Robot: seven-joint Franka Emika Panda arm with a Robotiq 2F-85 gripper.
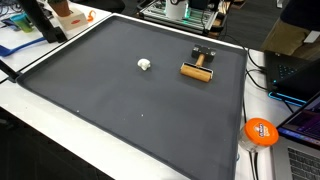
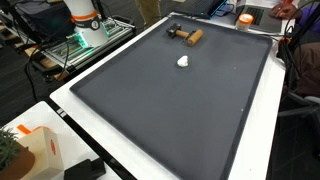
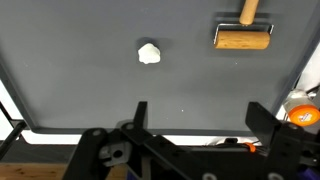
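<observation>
A small white lump (image 1: pixel 144 64) lies on the dark grey board; it also shows as a white piece (image 2: pixel 183 61) in the second exterior view. Farther over on the same board rests a roller (image 1: pixel 197 72) with an orange-brown cylinder and wooden handle. From above, the wrist view has the white lump (image 3: pixel 149 53) left of centre and the roller (image 3: pixel 242 38) at upper right. My gripper stands open at the bottom of that view, its two black fingers wide apart. Only bare board shows between them, and both objects are clear of the fingers.
The board (image 2: pixel 170 110) is mostly bare, with a white table edge around it. An orange-lidded container (image 1: pixel 260 133) stands off its right side, near laptops and cables. A potted plant (image 2: pixel 15 155) is at the second exterior view's lower left.
</observation>
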